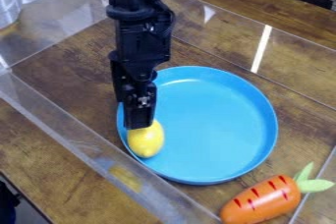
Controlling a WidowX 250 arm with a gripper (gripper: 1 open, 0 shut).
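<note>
My black gripper (140,106) hangs over the left side of a blue plate (210,120), its fingers pointing down just above a yellow lemon-like object (144,139) that lies on the plate's left edge. The gripper is open; whether the fingertips touch the yellow object is hard to tell.
An orange toy carrot (260,200) with green leaves lies at the lower right, off the plate. A clear plastic barrier (79,140) runs along the lower left. The wooden table (262,61) is otherwise clear behind and to the right of the plate.
</note>
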